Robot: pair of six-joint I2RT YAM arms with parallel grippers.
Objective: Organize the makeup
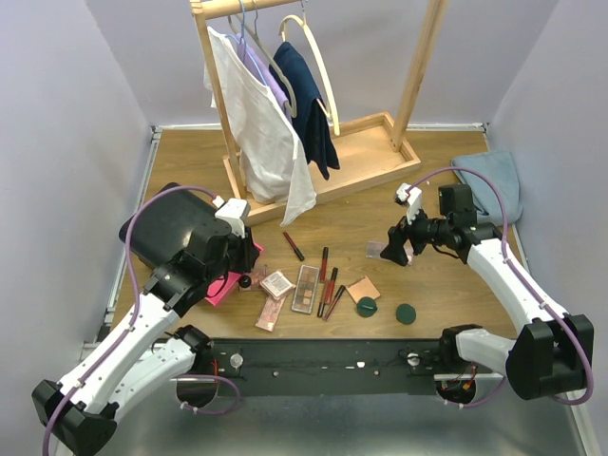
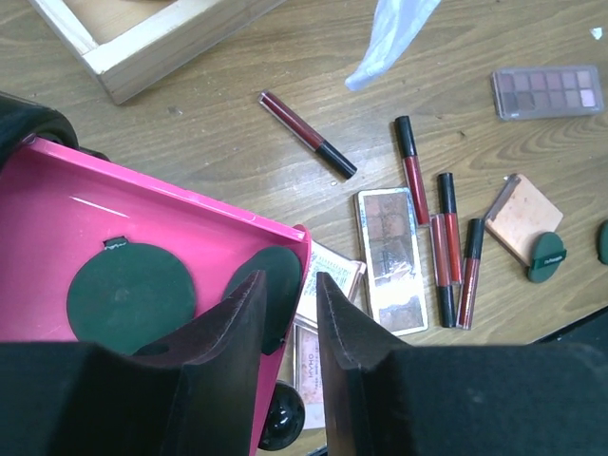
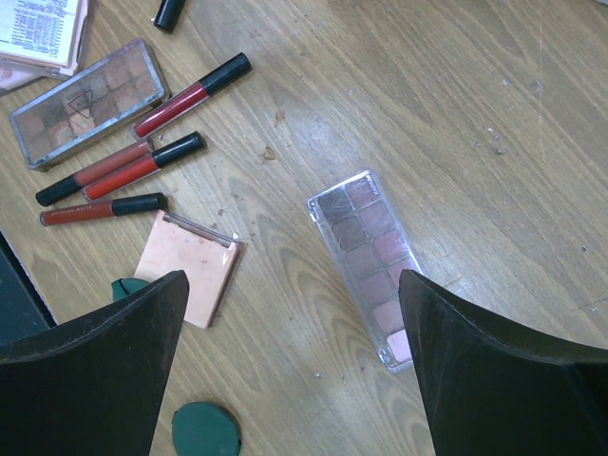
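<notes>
My left gripper is over the right wall of the pink box [image 2: 152, 204], its fingers partly apart by the green pads inside. My right gripper hangs open above the clear palette [image 3: 375, 271]. Around the middle lie several lip glosses [image 2: 304, 133], a long palette [image 2: 393, 261], a white-labelled compact [image 2: 328, 285], a pink compact [image 3: 190, 261] with a green puff [image 2: 546, 256], and another round green puff [image 3: 204, 432].
A wooden rack [image 1: 361, 152] with hanging clothes stands at the back. A black case [image 1: 161, 228] sits at left, a blue cloth [image 1: 503, 180] at back right. Bare table lies between rack and palettes.
</notes>
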